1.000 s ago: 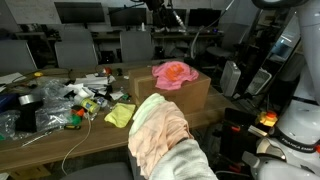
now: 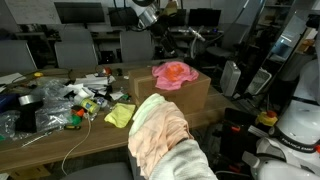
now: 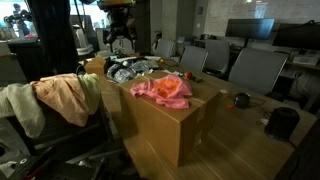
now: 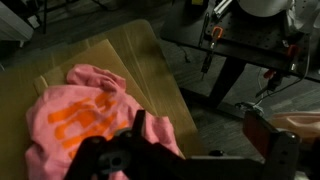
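Note:
A pink cloth with an orange patch (image 2: 175,74) lies rumpled on top of a cardboard box (image 2: 190,97). In the wrist view the same pink cloth (image 4: 90,122) covers the left part of the brown box top (image 4: 145,70). My gripper (image 2: 170,44) hangs in the air above the cloth, clear of it. Its dark fingers (image 4: 278,142) are spread wide at the bottom of the wrist view, so it stands open with nothing between them. From the other side, the cloth (image 3: 165,91) shows near the box's front corner.
A long table holds plastic bags (image 2: 50,116), tools and a yellow cloth (image 2: 120,115) left of the box. Towels (image 2: 160,135) hang over a chair in front. Office chairs and monitors (image 2: 80,13) stand behind. Space above the cloth looks clear.
My arm and gripper have come down from near the top of exterior view 1, closer to the pink cloth. The cloth and box have not moved.

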